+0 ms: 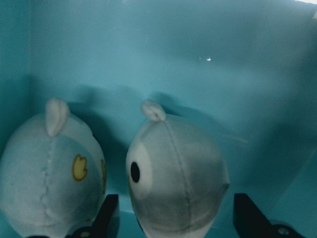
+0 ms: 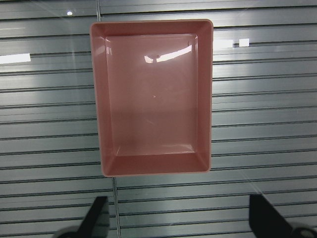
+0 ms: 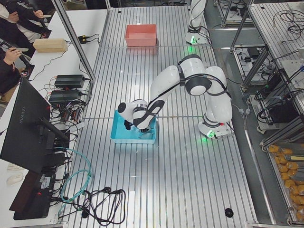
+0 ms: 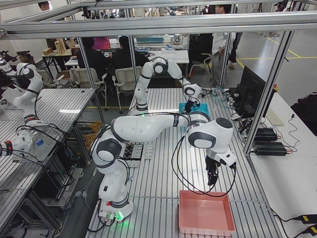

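My left gripper is low inside the blue bin, open around a grey plush toy with a black eye and a small tuft on top; whether the fingers touch it I cannot tell. A second, pale blue plush toy with a yellow patch lies beside it, along the bin's wall. In the right camera view my right gripper hangs above and behind the empty pink bin; in the right wrist view its fingers stand open with that bin between and beyond them.
The slotted metal table is mostly clear. A monitor, power boxes and loose cables line the side, with coiled black cables near the table's front corner. Frame uprights stand along the edges.
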